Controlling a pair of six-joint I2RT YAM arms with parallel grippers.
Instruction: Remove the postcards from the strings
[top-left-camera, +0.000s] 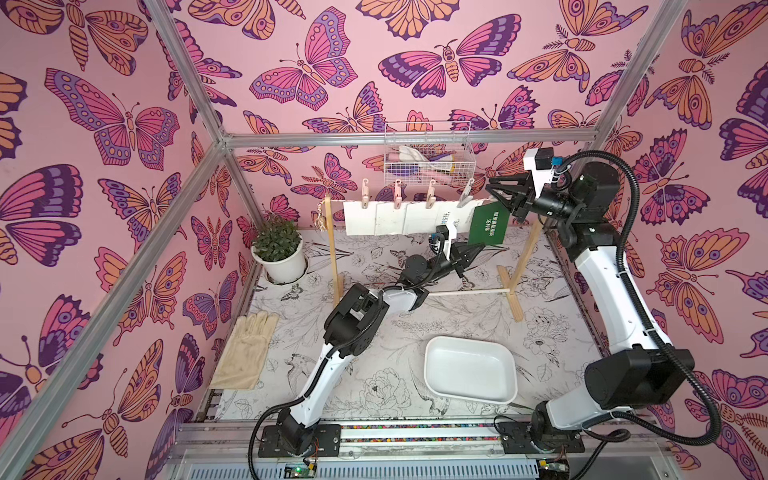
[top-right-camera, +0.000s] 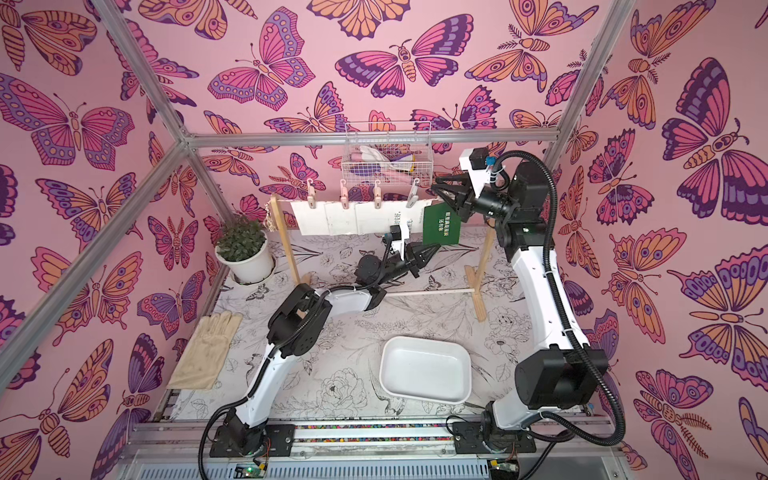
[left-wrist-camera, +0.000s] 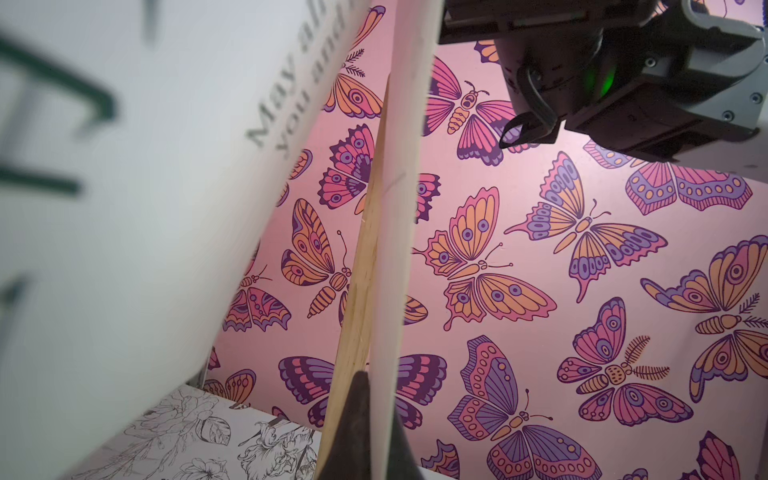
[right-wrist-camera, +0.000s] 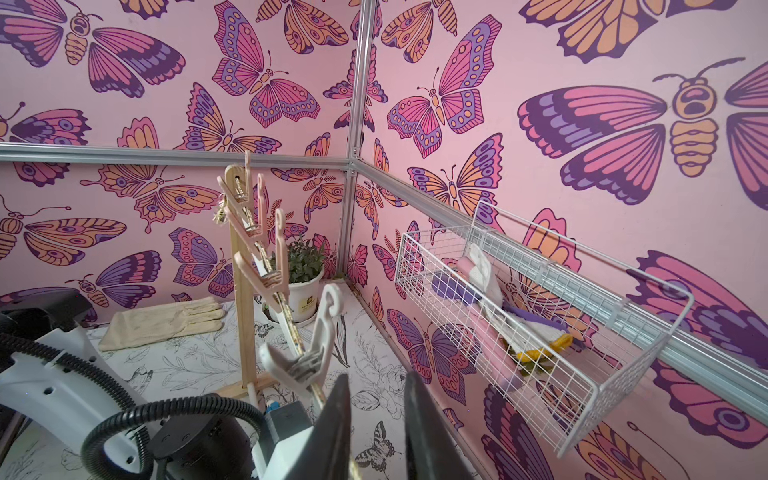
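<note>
A row of pale postcards (top-left-camera: 413, 216) hangs from the string under several clothespins (top-left-camera: 397, 194). At the row's right end a green postcard (top-left-camera: 489, 224) hangs tilted. My left gripper (top-left-camera: 480, 247) is shut on its lower edge; in the left wrist view the thin white edge (left-wrist-camera: 404, 184) of the card runs down between the dark fingers. My right gripper (top-left-camera: 491, 192) is at the string, at the top of the green postcard, its fingers closed on the clothespin there, which they hide. In the right wrist view, the fingertips (right-wrist-camera: 340, 400) stand slightly apart.
Wooden posts (top-left-camera: 525, 260) hold the string. An empty white tray (top-left-camera: 470, 369) lies front right on the table. Also around are a potted plant (top-left-camera: 278, 249), gloves (top-left-camera: 245, 352) and a wire basket (top-left-camera: 429, 169) on the back wall. The front middle is clear.
</note>
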